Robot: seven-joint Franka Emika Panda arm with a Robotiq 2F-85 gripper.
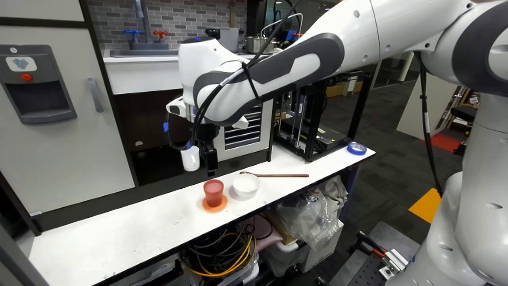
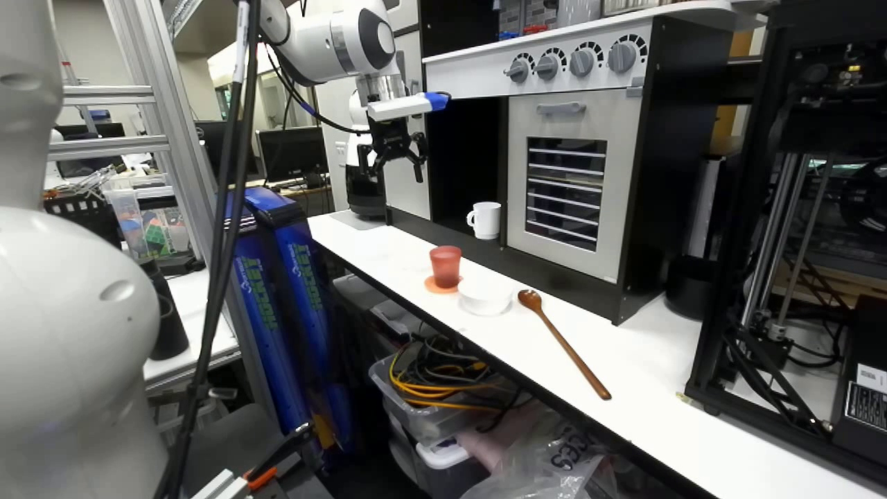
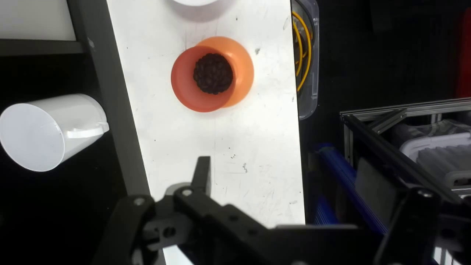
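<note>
A red translucent cup (image 1: pixel 214 191) stands upright on an orange coaster (image 1: pixel 221 207) on the white counter. From above, the wrist view shows dark, bean-like pieces (image 3: pixel 213 73) inside the cup (image 3: pixel 185 84). Close beside it is a white bowl (image 1: pixel 246 185), mostly cut off at the top of the wrist view. A brown wooden spoon (image 2: pixel 569 349) lies past the bowl. My gripper (image 2: pixel 400 169) hangs above the counter, clear of the cup, its fingers apart and nothing between them. One black finger (image 3: pixel 202 174) shows plainly in the wrist view.
A white mug (image 2: pixel 486 220) sits in the dark open compartment behind the counter, on its side-wall edge near the toy oven (image 2: pixel 540 199). At the far right stands a black-framed machine (image 1: pixel 309 119), with blue tape (image 1: pixel 356 148) nearby. The counter's left part is clear.
</note>
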